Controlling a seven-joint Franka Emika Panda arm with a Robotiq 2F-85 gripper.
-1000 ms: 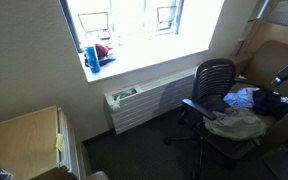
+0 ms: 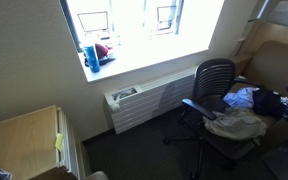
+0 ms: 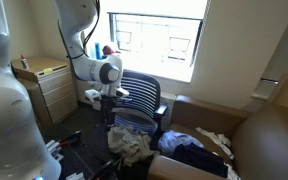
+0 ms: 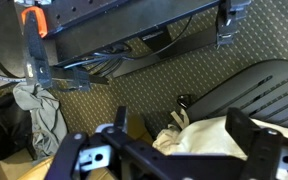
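My gripper is open in the wrist view, its dark fingers (image 4: 102,150) spread wide with no object visibly clasped. Off-white cloth (image 4: 210,136) shows beyond and between them, beside a black mesh chair part (image 4: 259,90). In exterior view 1, a beige cloth (image 2: 234,123) and a pale cloth (image 2: 242,97) lie around the office chair (image 2: 213,80), with a dark cloth (image 2: 270,103) alongside. Exterior view 2 shows the beige cloth (image 3: 130,145) below the white arm (image 3: 97,75) and the dark cloth (image 3: 198,158) on the couch. The fingertips are hard to make out there.
A brown couch (image 3: 254,125) stands to the right of the chair. The wrist view has a dark metal bar (image 4: 134,45) across its top and grey clothing (image 4: 44,122) at left. Carpet (image 4: 164,95) is bare between. A blue bottle (image 2: 92,58) stands on the windowsill.
At the right edge of exterior view 1, the arm's visible end has come lower, near the dark cloth, and a white part of it now shows. The cloths there look unmoved.
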